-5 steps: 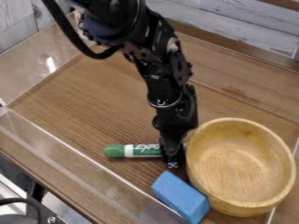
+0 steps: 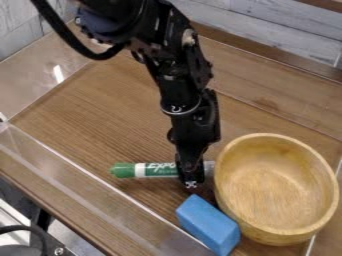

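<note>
A green-and-white marker (image 2: 144, 170) lies on the wooden table, and my gripper (image 2: 190, 172) reaches down over its right part, shut on it. Just to the right stands a large light wooden bowl (image 2: 274, 188). A blue block (image 2: 207, 222) lies below the gripper, near the bowl's lower left.
The wooden table (image 2: 87, 125) is clear to the left and behind. A clear edge runs along the lower left, with dark cables beyond it. A pale plank wall stands at the back.
My gripper and the marker have shifted slightly left over the last second; the bowl and block look unmoved.
</note>
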